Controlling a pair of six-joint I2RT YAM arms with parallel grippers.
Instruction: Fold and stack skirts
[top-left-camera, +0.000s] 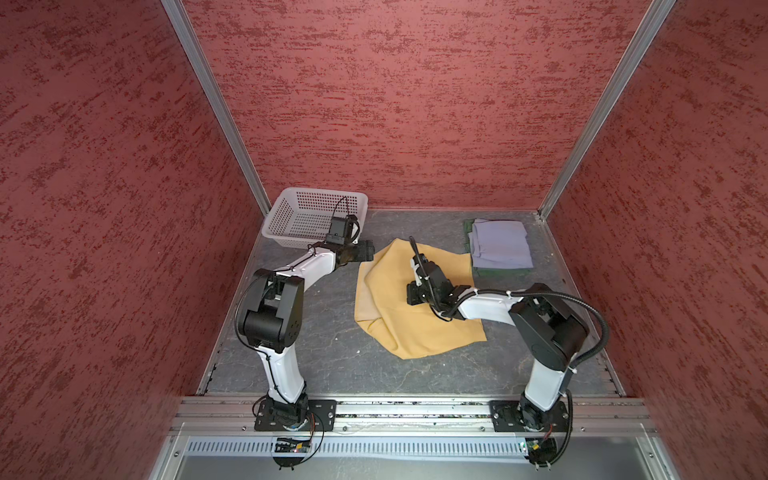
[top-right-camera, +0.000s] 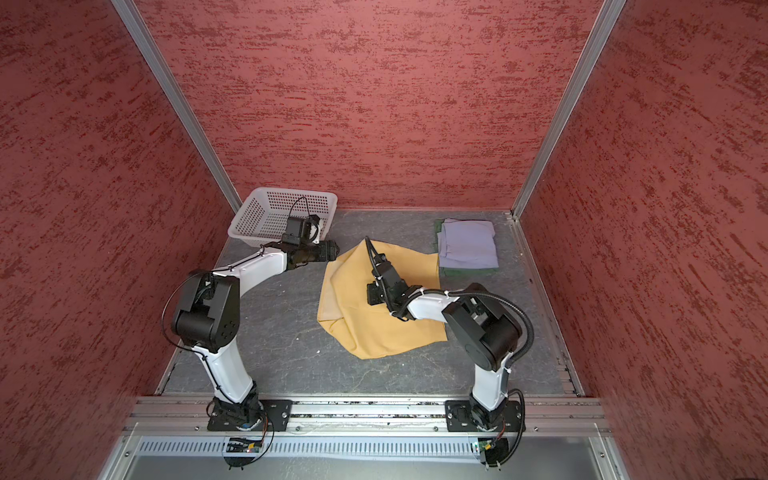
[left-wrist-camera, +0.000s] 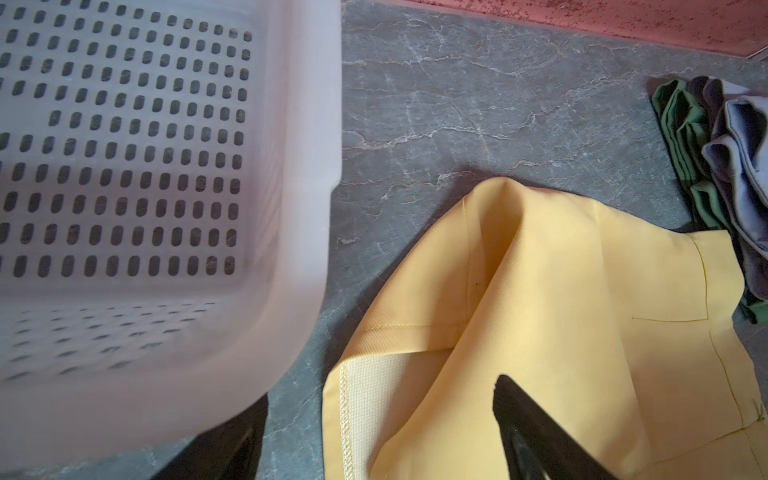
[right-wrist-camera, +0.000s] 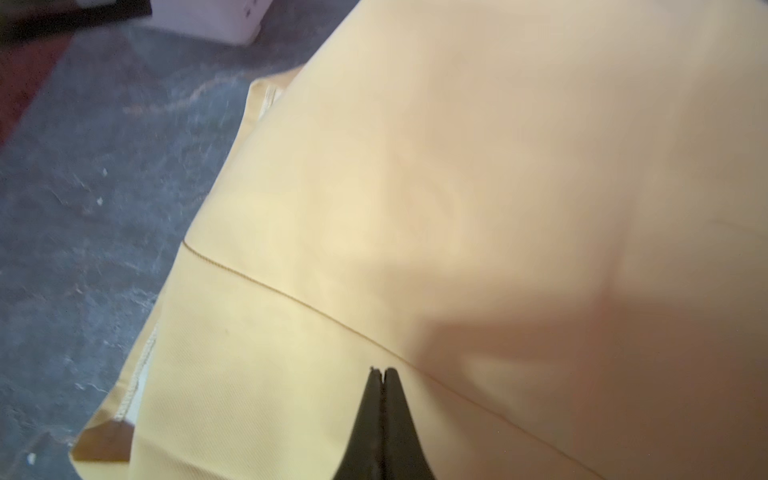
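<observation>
A yellow skirt (top-left-camera: 408, 328) lies spread on the table, its left side folded back so that pale lining shows along the edge. Above the middle of the cloth, my right gripper is shut, its fingertips together and no fabric between them; the skirt lies beneath. My left gripper stands open beside the basket, over the skirt's upper left edge, with nothing held. At the back right rests a folded stack, a lavender skirt (top-left-camera: 501, 244) on top and a green one (left-wrist-camera: 680, 132) under it.
The white perforated basket (top-left-camera: 289, 209) is at the back left, close against the left gripper, and looks empty in the visible part. Bare grey table (top-left-camera: 328, 352) shows at the front left and along the front edge.
</observation>
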